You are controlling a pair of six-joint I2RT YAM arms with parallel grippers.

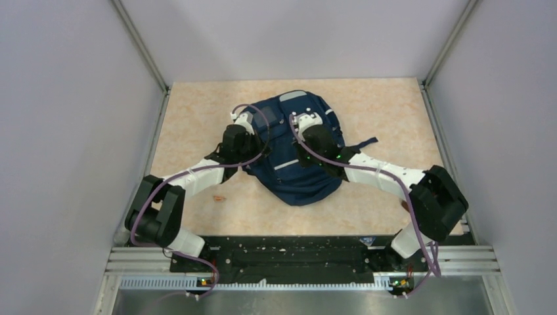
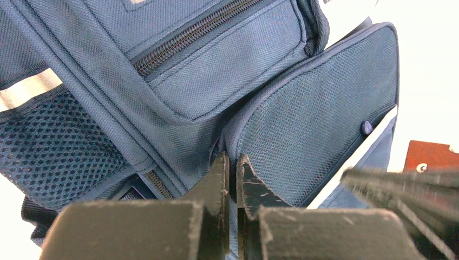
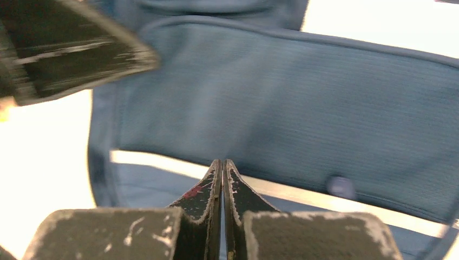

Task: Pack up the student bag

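Note:
The navy student bag lies flat on the table, its mesh pocket and zipped pocket showing in the left wrist view. My left gripper is shut at the piped edge of the bag's flap, and a thin fold of that edge runs in between its fingertips. Over the bag's front panel, with its pale stripe and a round button, my right gripper is shut with nothing showing between its fingers. The bag's inside is hidden.
A reddish-brown item lies on the table to the right, largely behind the right arm from above. A small orange piece rests left of the bag. A dark strap sticks out on the bag's right. Both far table corners are clear.

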